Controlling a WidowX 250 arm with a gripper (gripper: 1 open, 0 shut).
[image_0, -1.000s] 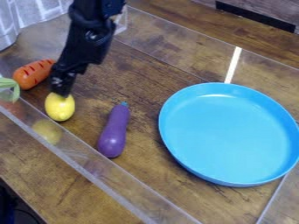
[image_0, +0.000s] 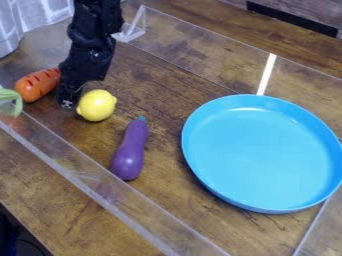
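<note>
My black gripper (image_0: 72, 92) reaches down from the top left to the wooden table, beside a yellow lemon-like toy (image_0: 96, 105) that lies just to its right. A carrot (image_0: 38, 84) lies left of the gripper. The fingertips are dark and small, partly hard to make out; nothing shows held in them, and whether they touch the yellow toy I cannot tell.
A purple eggplant (image_0: 130, 150) lies left of centre below, and a large blue plate (image_0: 258, 150) fills the right. A green-leafed vegetable (image_0: 8, 101) is at the left edge. Clear plastic strips border the area. The upper middle is bare.
My gripper has moved left and narrowed in view. The yellow toy has shifted up and to the right from where it lay.
</note>
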